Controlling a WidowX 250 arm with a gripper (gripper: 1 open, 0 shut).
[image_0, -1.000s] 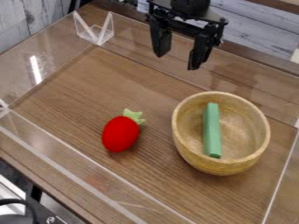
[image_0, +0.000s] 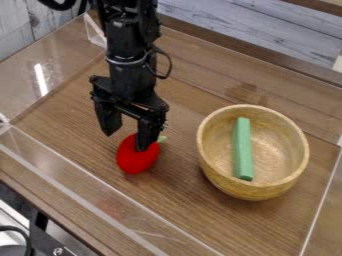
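My black gripper (image_0: 128, 118) is low over a red strawberry-like object (image_0: 138, 155) with a green top, its fingers spread open around the upper part and just above it. The red object lies on the wooden table toward the lower middle, partly behind the fingers. To the right, a tan bowl (image_0: 274, 175) holds a long green stick-like object (image_0: 242, 150).
The wooden table (image_0: 80, 200) is clear on the left and along the front. A pale wall or edge runs along the back right. A clear plastic piece stands at the back left, behind the arm.
My gripper has come down and forward from the back of the table to the red object. The bowl and the red object look unmoved.
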